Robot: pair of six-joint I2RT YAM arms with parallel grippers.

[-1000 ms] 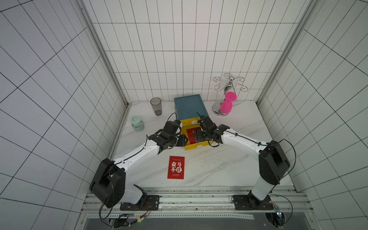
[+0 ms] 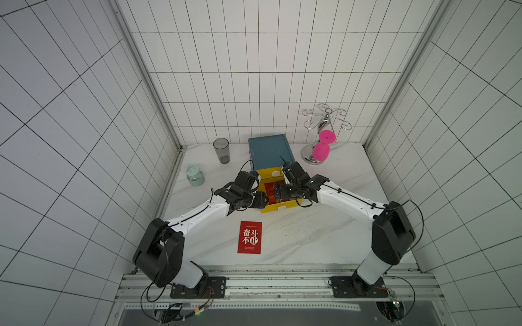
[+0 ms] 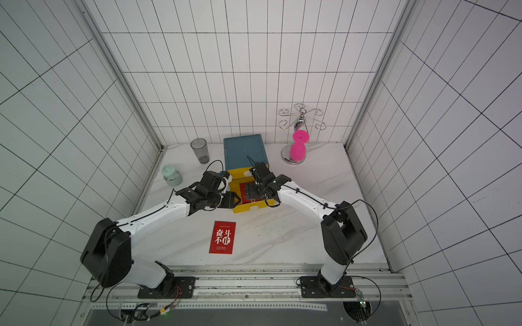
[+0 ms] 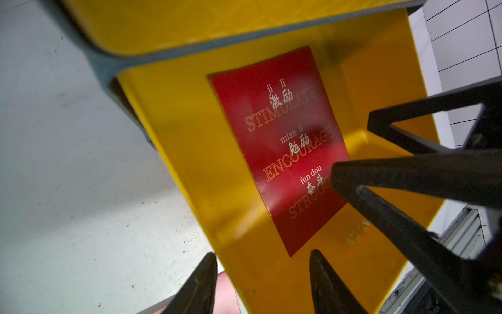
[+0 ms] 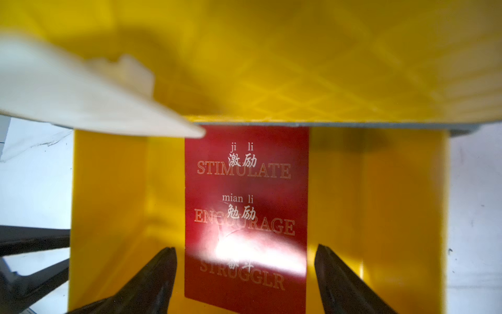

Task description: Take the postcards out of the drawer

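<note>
A red postcard [image 4: 287, 141] with white and gold lettering lies flat on the floor of the yellow drawer [image 4: 180, 167], which is pulled out from a blue-topped cabinet [image 2: 269, 151]. Over the drawer's left side, my left gripper stands part open, the drawer's left wall between its fingers. My right gripper is open above the card, its fingertips apart on either side of it, not touching its edges as far as shows. Another red postcard [image 2: 249, 237] lies on the table in front of the drawer.
A glass cup [image 2: 221, 150] and a pale green jar [image 2: 194, 175] stand at the back left. Back right holds a metal stand [image 2: 312, 153] with pink pieces. The front right of the table is clear.
My left arm has moved slightly to the right. The right arm has shifted a little to the right too, and the drawer has moved very slightly with its cabinet.
</note>
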